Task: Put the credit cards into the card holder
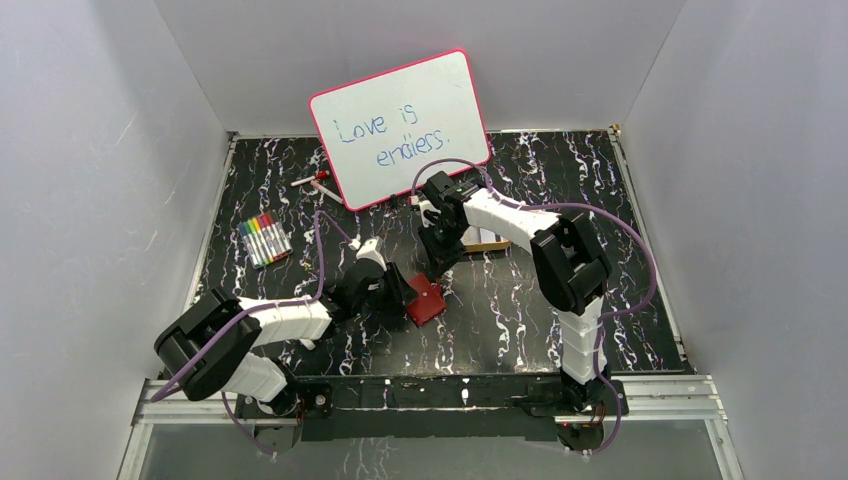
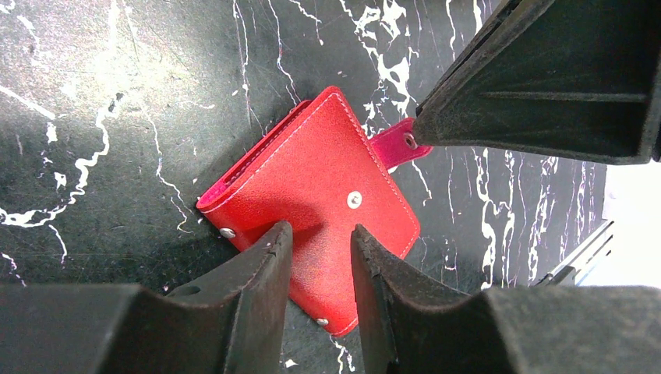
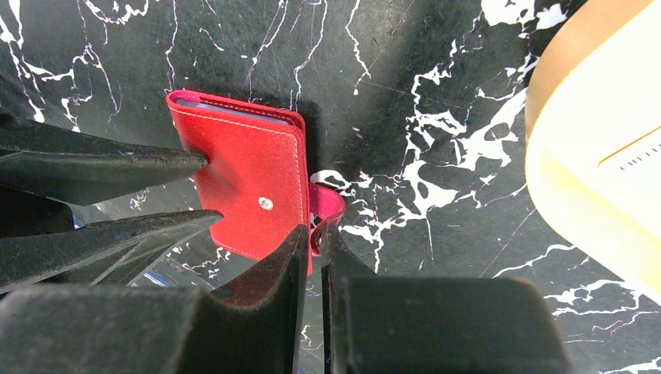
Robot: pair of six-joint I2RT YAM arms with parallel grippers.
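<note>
The red card holder rests on the dark marbled table, its opening on one long side and its snap strap sticking out. A pale edge shows inside the holder's mouth; whether it is a card or a clear sleeve is unclear. My left gripper is open, fingertips over the holder's face with a gap between them. The right gripper has its tips close together at the strap, which runs in between them; whether they pinch it cannot be told. No loose card is plainly visible.
A pale box-like item with a light wooden edge stands beside the right arm. A whiteboard leans at the back, with colored markers at the left. Free table lies right of the holder.
</note>
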